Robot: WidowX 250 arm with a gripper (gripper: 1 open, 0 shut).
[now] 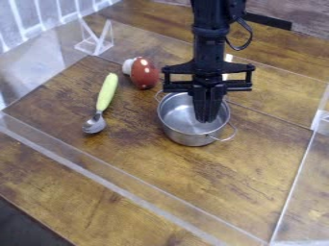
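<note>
My black gripper [206, 101] points down into a small steel pot [193, 135] with two wire handles, its fingertips inside or just over the pot's interior. The fingers are close together; whether anything is between them is too small and dark to tell. Left of the pot lie a scoop with a pale yellow-green handle [107, 93] and steel bowl, and a red round object [144, 77] with a pale piece beside it.
The wooden table [141, 192] is clear in front of the pot. Transparent panels border the workspace, including one along the right [309, 183]. A pale strip shows behind the gripper at upper right.
</note>
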